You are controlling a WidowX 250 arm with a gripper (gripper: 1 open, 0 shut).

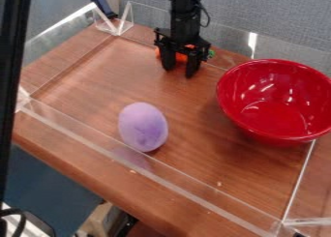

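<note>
My black gripper (184, 53) is at the back of the wooden table, down over an orange carrot with a green top (204, 55), which it mostly hides; whether the fingers are closed on it cannot be seen. A large red bowl (274, 101) sits at the right. A purple egg-shaped object (142, 127) lies toward the front middle.
Clear low walls (155, 178) edge the wooden table top (91, 86). The back left of the table is free. The back wall stands close behind my gripper.
</note>
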